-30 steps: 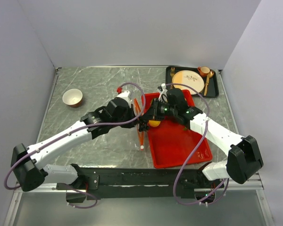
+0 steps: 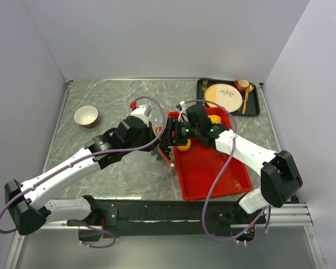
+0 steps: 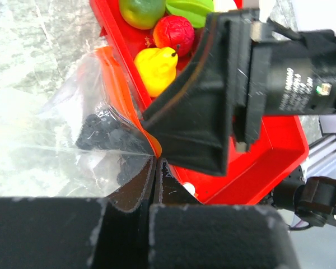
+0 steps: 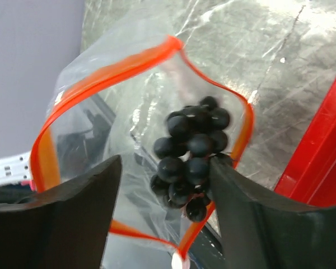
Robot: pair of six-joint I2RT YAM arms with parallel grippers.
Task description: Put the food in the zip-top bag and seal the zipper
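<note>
The clear zip top bag has an orange zipper rim, and its mouth gapes wide in the right wrist view. A bunch of dark grapes lies inside the bag, seen through the film in the left wrist view. My left gripper is shut on the orange rim, pinching one edge of the mouth. Over the mouth, my right gripper stands open with its fingers apart; the grapes lie beyond them, not gripped. From the top, both grippers mostly cover the bag.
A red bin stands right beside the bag, holding toy fruit such as a yellow pear. At the back right is a black tray with a plate. A white bowl sits at the left; the left tabletop is otherwise clear.
My right gripper has moved left to the bag's mouth. The left gripper has shifted slightly left with the rim, and the visible orange edge now slants more.
</note>
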